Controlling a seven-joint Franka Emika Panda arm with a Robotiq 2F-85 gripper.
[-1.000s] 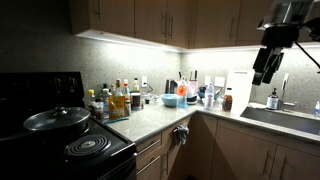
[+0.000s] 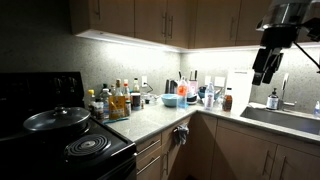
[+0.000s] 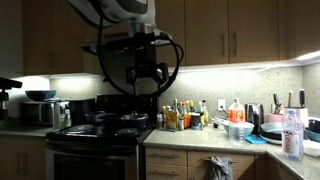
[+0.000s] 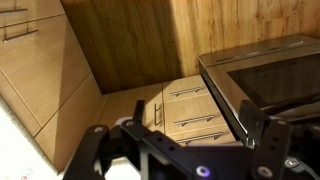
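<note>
My gripper (image 3: 147, 75) hangs high in the air in front of the stove and counter, its two dark fingers spread apart. It is open, with nothing between the fingers, and touches nothing. In exterior view 1 the gripper (image 2: 265, 68) shows at the upper right, pointing down. A dark lidded pan (image 2: 57, 120) rests on the black stove (image 2: 90, 146). Wooden cabinet and drawer fronts (image 4: 190, 105) fill much of the wrist view, with the dark fingers along its bottom edge.
Several bottles (image 2: 119, 101) crowd the counter beside the stove. A blue bowl (image 2: 170, 100) and a clear bottle (image 3: 292, 135) stand farther along. A cloth (image 3: 220, 167) hangs at the cabinet front. The sink (image 2: 283, 120) is at the right, with bare counter (image 2: 145, 122) before the bottles.
</note>
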